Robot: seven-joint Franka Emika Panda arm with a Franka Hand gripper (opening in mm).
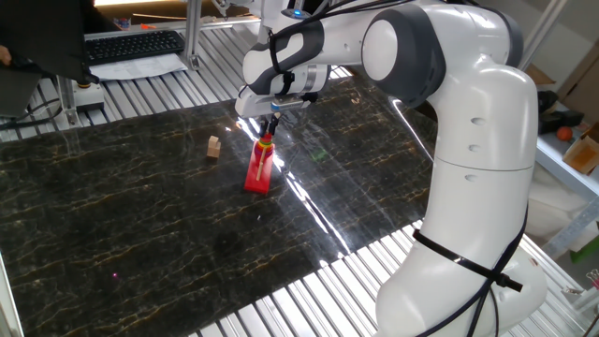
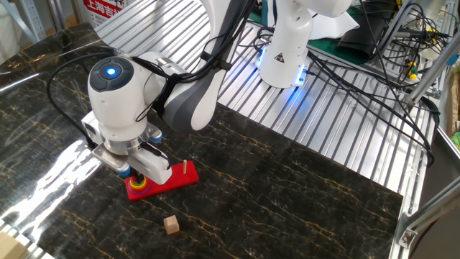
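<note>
A red base board (image 1: 255, 182) (image 2: 169, 183) lies flat on the dark marbled table. Coloured rings, among them a yellow ring (image 1: 266, 143) (image 2: 139, 184), are at one end of it. From the other half of the board rises a bare wooden peg (image 2: 185, 167). My gripper (image 1: 269, 132) points down right at the rings, its dark fingertips close to or touching the top one. Whether the fingers are closed on a ring is too small to make out, and the gripper's body partly covers them in exterior view 2.
A small wooden block (image 1: 213, 148) (image 2: 171, 224) sits on the table a short way from the board. Wide areas of the dark tabletop (image 1: 122, 225) are clear. A keyboard (image 1: 134, 45) lies beyond the table on the slatted metal surface.
</note>
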